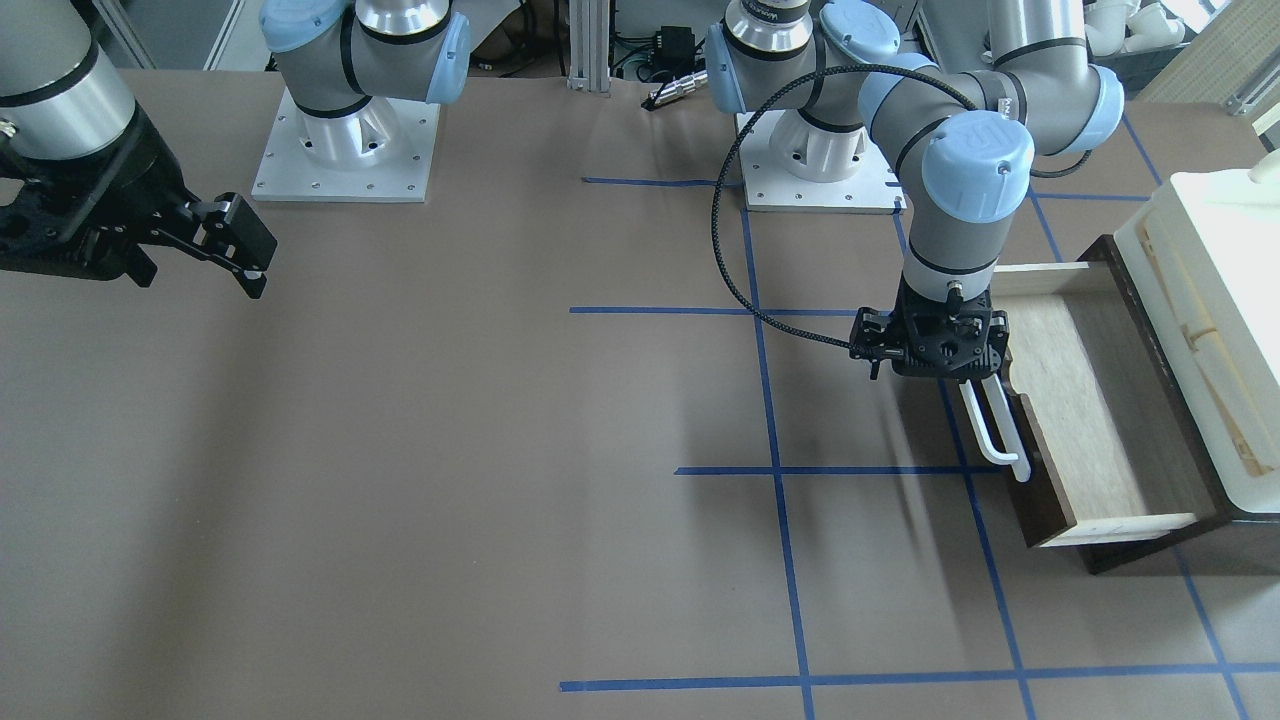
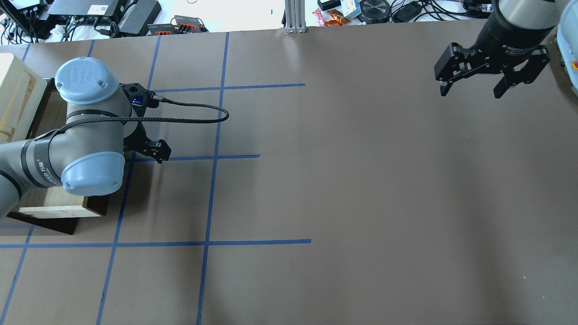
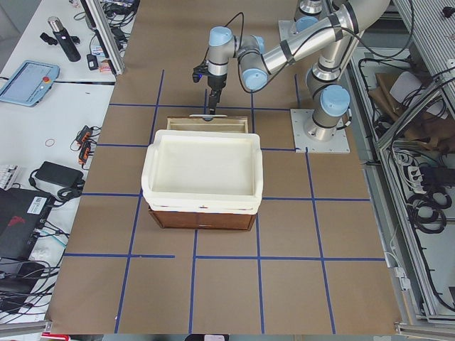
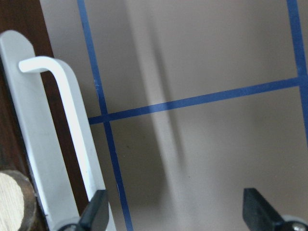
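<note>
A dark wooden box [image 3: 202, 220] with a white lid or tray [image 3: 202, 172] on top has its drawer [image 1: 1104, 396] pulled out. The drawer front carries a white bar handle [image 4: 79, 134]. My gripper [image 1: 930, 360] hangs over that handle. In the left wrist view the two dark fingertips stand wide apart at the bottom, the left one over the handle bar; the gripper is open. The front view hides most of the fingers behind the wrist.
The blue-taped table [image 2: 352, 178] is clear in front of the drawer. Another arm's black gripper [image 1: 192, 240] is at the far side. More arm bases stand behind in the front view.
</note>
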